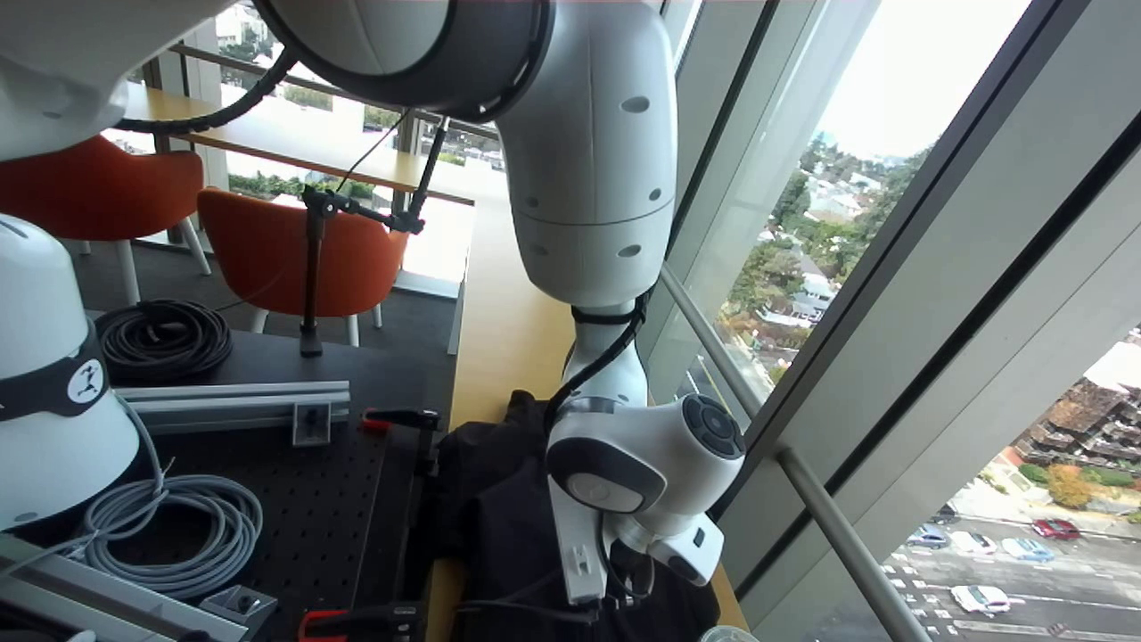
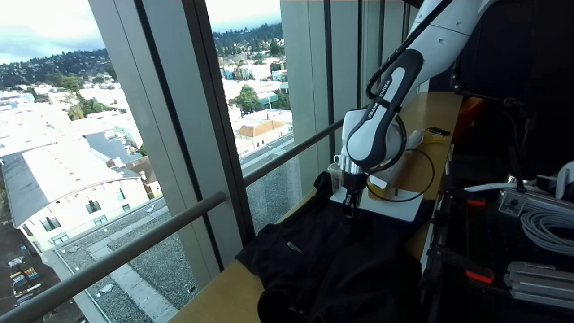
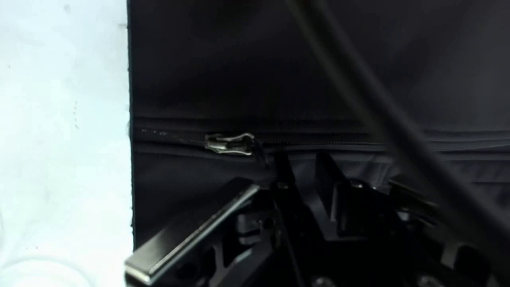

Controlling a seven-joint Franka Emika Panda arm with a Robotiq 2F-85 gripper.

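A black jacket lies spread on the wooden ledge. Its zipper slider, a small silver piece, sits on the zipper line near the jacket's edge in the wrist view, with a short dark pull hanging off its right end. Just below and to the right of that pull is my gripper, its two black fingertips a small gap apart. Only dark cloth shows between them. In exterior view 2 my gripper points down at the jacket's far end; the slider cannot be made out there.
A white sheet borders the jacket's far edge, and a clear cup stands close beside my gripper. The window rail runs along one side. Clamps with red ends line the ledge's other edge. A dark cable crosses the wrist view.
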